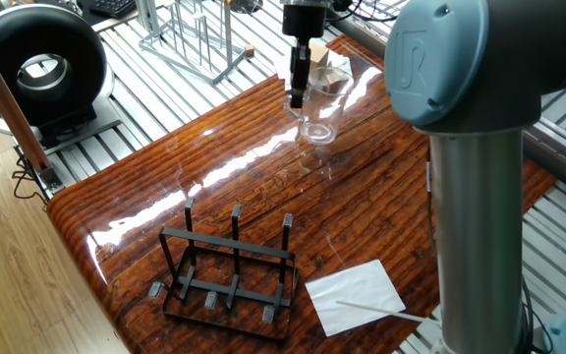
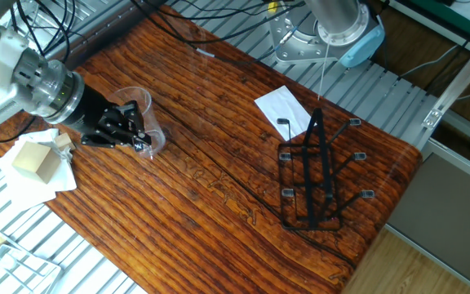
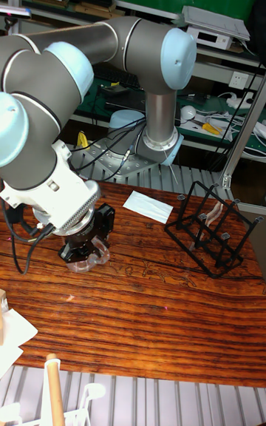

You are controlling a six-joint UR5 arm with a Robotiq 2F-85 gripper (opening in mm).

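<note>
A clear cup (image 1: pixel 321 120) with a handle is at the far side of the wooden table, right beside my gripper (image 1: pixel 298 102). My gripper points down and looks shut on the cup's handle, though the small contact spot is hard to make out. In exterior view 2 the see-through cup (image 2: pixel 143 110) leans a little beside the black fingers (image 2: pixel 125 131). Only the cup's lower part (image 3: pixel 88 262) shows below the gripper in exterior view 3. Whether its base touches the table is unclear.
A black wire rack (image 1: pixel 229 285) with several upright prongs stands near the table's front edge. A white sheet (image 1: pixel 357 297) lies beside it, close to the arm's column. Wooden blocks (image 2: pixel 37 162) sit on white paper at a corner. The middle of the table is bare.
</note>
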